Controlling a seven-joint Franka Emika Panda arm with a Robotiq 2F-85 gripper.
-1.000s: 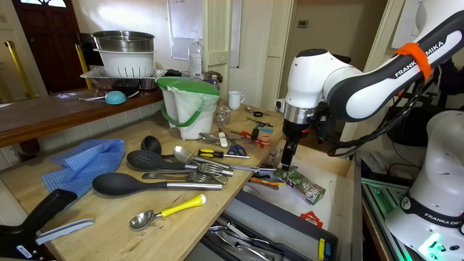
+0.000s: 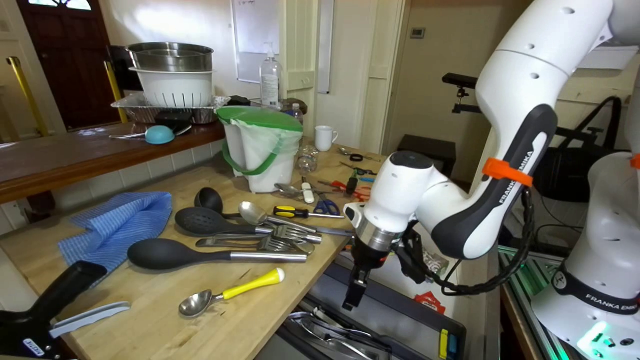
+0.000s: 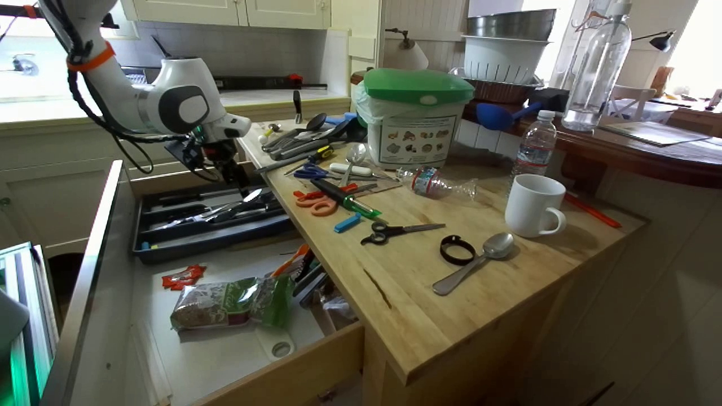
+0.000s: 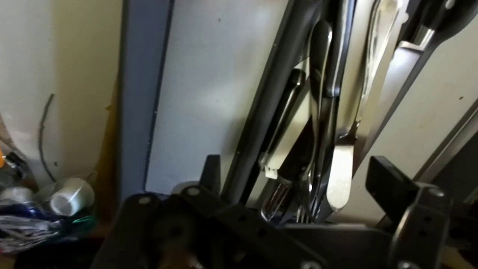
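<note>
Over the open drawer, my gripper points down above the dark cutlery tray. In the wrist view its two black fingers stand wide apart, open, with nothing held. Between and beyond them, at a lower level, lie a butter knife with a broad blade, several forks and black-handled utensils, close together in one compartment. To their left in that view is an empty grey compartment. How far the fingertips are above the cutlery cannot be told exactly.
The counter edge runs close beside the arm, crowded with a black spoon, a screwdriver and scissors. A plastic bag of food and a red packet lie in the drawer. A lidded bucket stands on the counter.
My arm has swung from over the drawer's far part, near the food bag, to over the cutlery tray, and the gripper is lower. The counter items have not moved.
</note>
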